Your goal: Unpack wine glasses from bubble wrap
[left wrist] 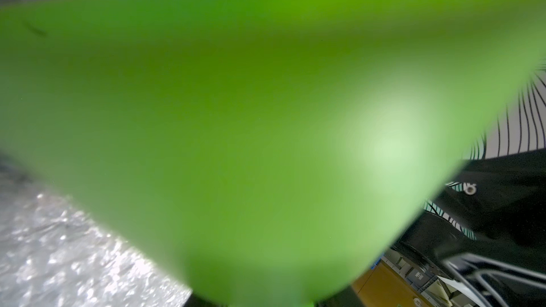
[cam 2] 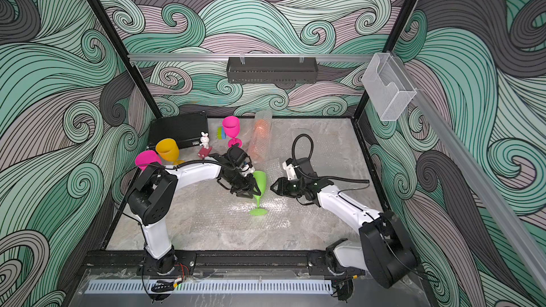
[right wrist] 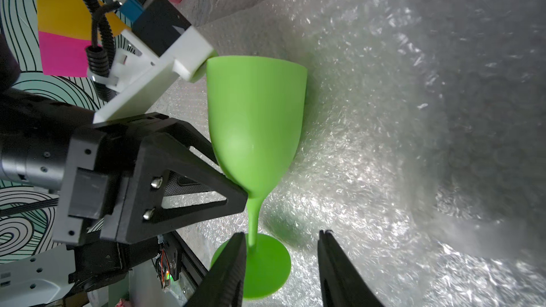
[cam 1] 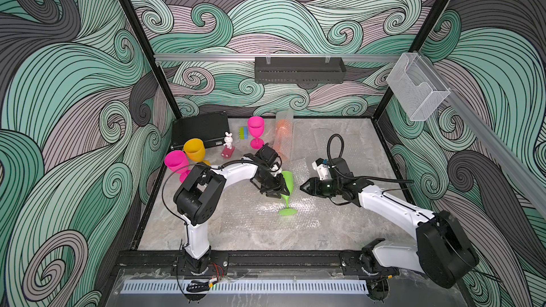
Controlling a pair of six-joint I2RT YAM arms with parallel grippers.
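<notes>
The green wine glass (cam 1: 289,178) is on its side, bowl toward the back, over flat bubble wrap (cam 1: 250,216) mid-table; its foot (right wrist: 267,267) shows in the right wrist view. My left gripper (cam 1: 284,194) is at the glass from the left. A black finger (right wrist: 227,199) meets the spot where bowl turns into stem. The other finger is hidden, so how tightly they sit around the stem is unclear. Green bowl (left wrist: 273,108) fills most of the left wrist view. To the right of the glass, my right gripper is open and empty.
Pink glasses (cam 1: 256,126) (cam 1: 175,161) and a yellow glass (cam 1: 194,149) stand at the back left, near a black case (cam 1: 199,128) and a bunny figure (cam 1: 228,142). An orange glass in a bubble-wrap roll (cam 1: 282,136) lies behind. The right rear table is mostly clear.
</notes>
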